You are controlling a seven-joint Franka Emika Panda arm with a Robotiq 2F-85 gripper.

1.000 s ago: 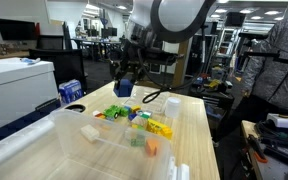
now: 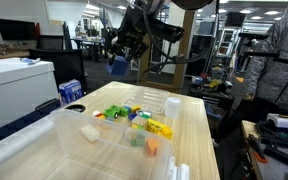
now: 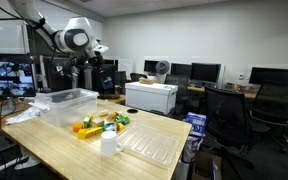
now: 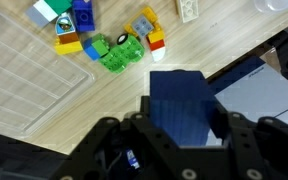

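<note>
A blue block [image 4: 181, 98] sits between the fingers of my gripper, which is shut on it. In exterior view 1 the same blue block [image 2: 118, 67] hangs in the air under the gripper, above the tabletop and well clear of it. Loose colourful toy bricks [image 2: 116, 113] lie in a heap on the table below; in the wrist view green bricks [image 4: 122, 54] and others show at the upper left. Part of the block's sides is hidden by the fingers.
A clear plastic bin [image 3: 64, 105] stands beside the bricks. A flat transparent tray [image 3: 152, 146] and a white cup [image 3: 108, 144] are on the table. A blue box [image 3: 194, 134] stands by the table's far edge. Bare wood surrounds the bricks.
My gripper has risen and shifted left in exterior view 1, carrying the blue block with it. The bricks, bin and cup look unmoved.
</note>
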